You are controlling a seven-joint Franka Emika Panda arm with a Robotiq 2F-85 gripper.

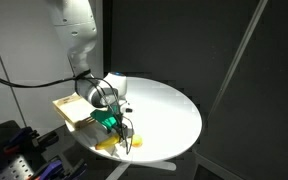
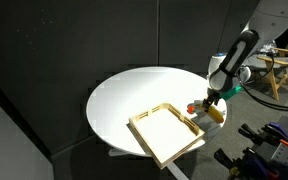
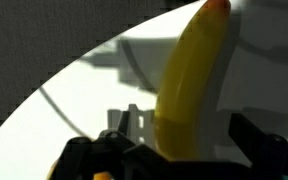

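In the wrist view a long yellow object with a reddish-brown tip lies on the white table. My gripper is open above it, one dark finger on each side, and the yellow object runs through the gap between them. Whether the fingers touch it, I cannot tell. A second yellow-orange piece shows at the lower left, partly covered by the gripper. From the side, two yellow pieces lie near the table's front edge, below my gripper.
A shallow wooden box stands on the round white table beside the arm. A small red item sits between box and gripper. The far part of the table is bare. The table's curved edge runs close by the yellow pieces.
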